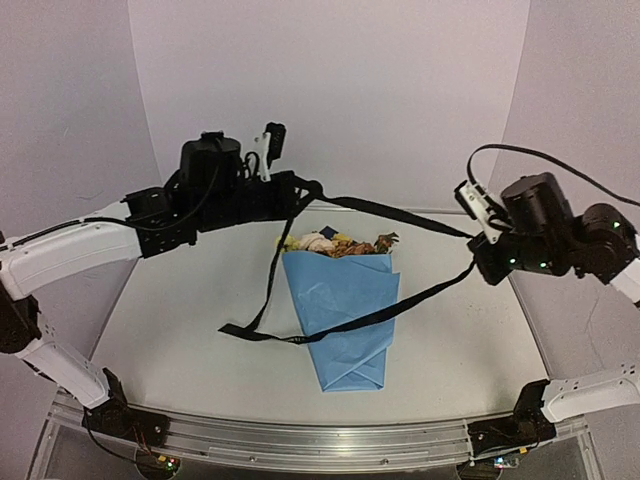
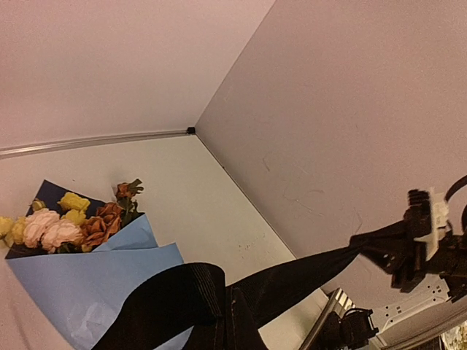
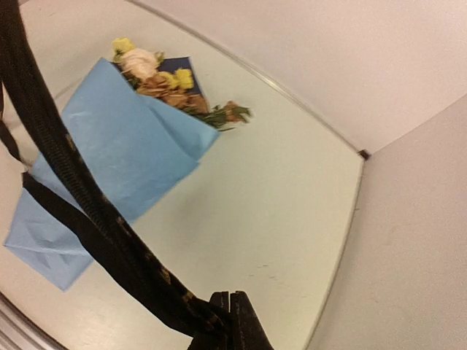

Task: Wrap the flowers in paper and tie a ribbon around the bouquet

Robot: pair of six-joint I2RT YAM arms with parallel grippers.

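Observation:
The bouquet, wrapped in blue paper (image 1: 342, 300), lies on the table with its flowers (image 1: 340, 243) toward the back wall. A black ribbon (image 1: 400, 213) stretches above it between both arms. My left gripper is shut on the ribbon, left of and above the flowers. On the right side, my right gripper is also shut on the ribbon. Its upper span runs almost straight between the grippers; a lower span hangs from the right gripper across the paper, and a loose end (image 1: 240, 331) droops at the left.
Bare white table (image 1: 450, 340) lies on both sides of the bouquet. Plain walls (image 1: 330, 100) enclose the back and sides, and a metal rail (image 1: 320, 445) runs along the front edge.

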